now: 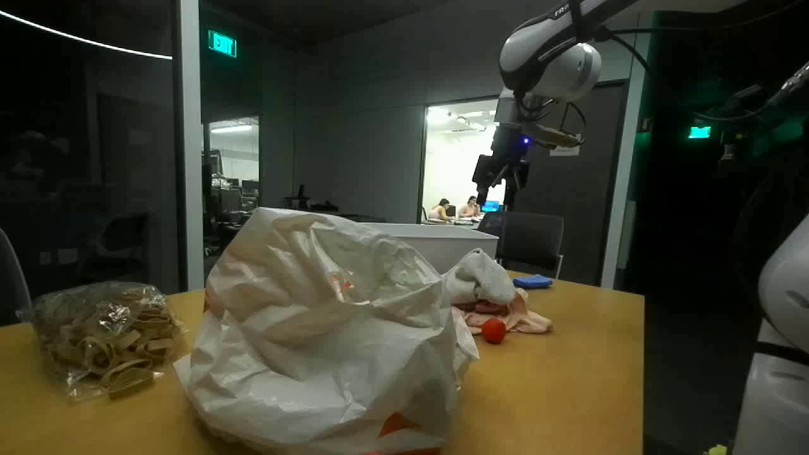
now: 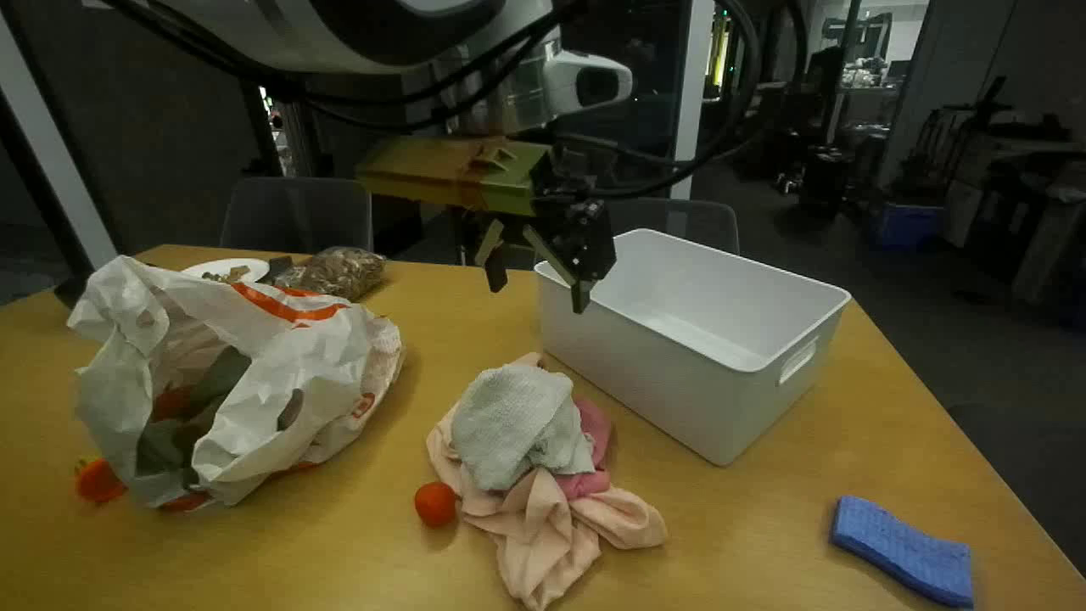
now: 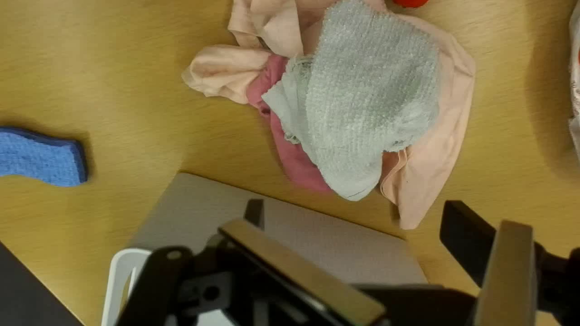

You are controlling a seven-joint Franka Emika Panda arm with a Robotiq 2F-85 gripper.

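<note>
My gripper [image 2: 537, 286] hangs in the air by the near-left rim of the white bin, high over the table. Its two fingers stand apart with nothing between them, and in the wrist view [image 3: 356, 228] the gap is wide. Below lies a heap of cloths: a grey-white towel [image 2: 522, 428] on top, a dark pink cloth [image 2: 592, 448] under it, and a peach cloth [image 2: 545, 540] spread at the bottom. The white bin [image 2: 652, 367] appears empty where its inside shows. A red tomato-like ball [image 2: 435, 504] rests against the peach cloth.
A crumpled white plastic bag [image 2: 305, 397] with green and red things inside stands left of the cloths. An orange item [image 2: 98, 480] lies by its mouth. A blue sponge [image 2: 901, 550] is at the right. Behind are a clear bag of brown loops [image 2: 341, 271] and a plate [image 2: 198, 270].
</note>
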